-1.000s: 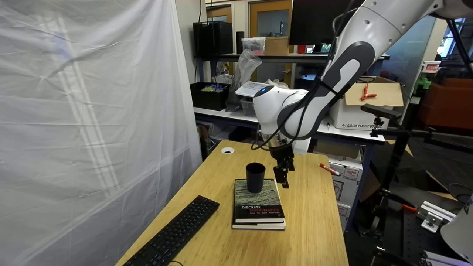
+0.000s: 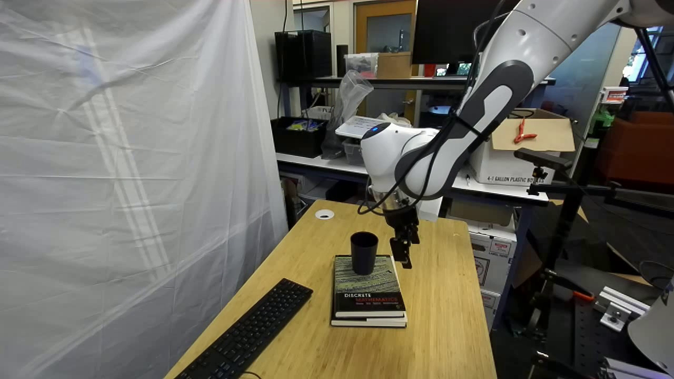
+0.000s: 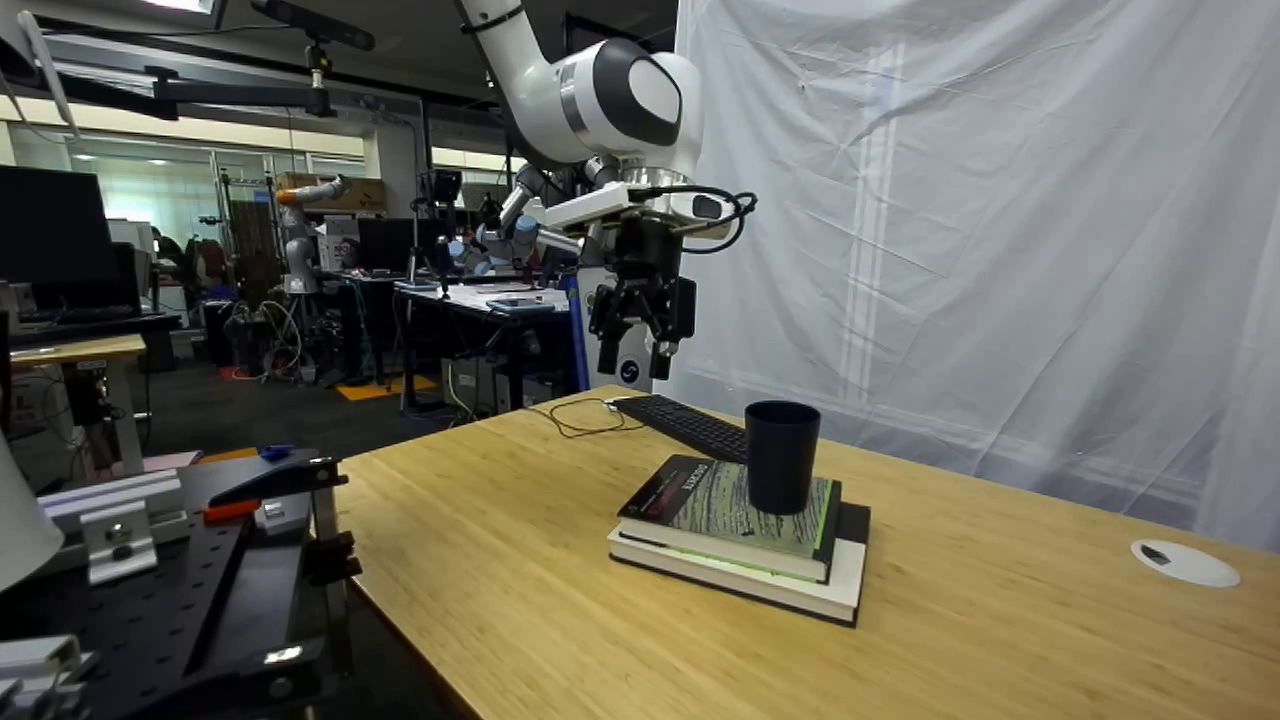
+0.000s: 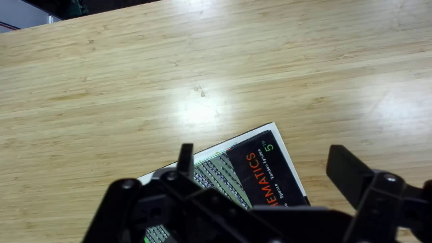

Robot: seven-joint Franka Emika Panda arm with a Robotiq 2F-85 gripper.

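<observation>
A black cup (image 2: 364, 253) stands upright on a stack of two books; the upper one is a Discrete Mathematics book (image 2: 369, 303), and the lower book (image 3: 732, 578) shows its pale page edges. My gripper (image 3: 636, 360) hangs above the table, pointing down. Its two fingers stand wide apart with nothing held. From the wrist view, the gripper has the book's title corner (image 4: 263, 170) below, between its open fingers. The cup does not show in the wrist view.
A black keyboard (image 2: 249, 331) lies along the table's curtain side. A round white fitting (image 3: 1185, 563) is set in the far end of the tabletop (image 2: 436, 303). Bare wood surrounds the books, especially on the side away from the keyboard.
A red marker that was at the far right edge of the table, partly over the edge, no longer shows there. The arm, gripper, cup and books look unmoved.
</observation>
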